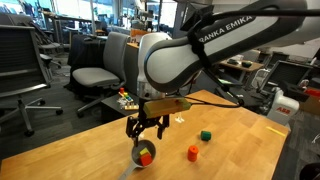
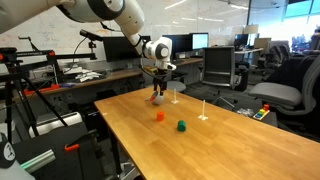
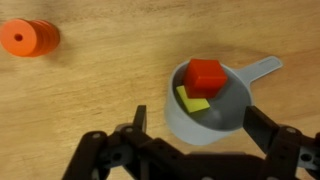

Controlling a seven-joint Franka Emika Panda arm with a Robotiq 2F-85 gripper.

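Note:
A grey pan-like cup with a short handle lies tipped on the wooden table. In it are a red block and a yellow-green block, the red one higher and partly covering the other. My gripper is open above the cup, its fingers apart on either side of it in the wrist view, with nothing held. Exterior view 1 has the gripper just over the cup, and the red block shows inside. In exterior view 2 the cup is too small to make out clearly.
An orange-red cylinder stands beside the cup. Farther along the table is a green object. Much of the wooden table is bare. Office chairs stand beyond its edge.

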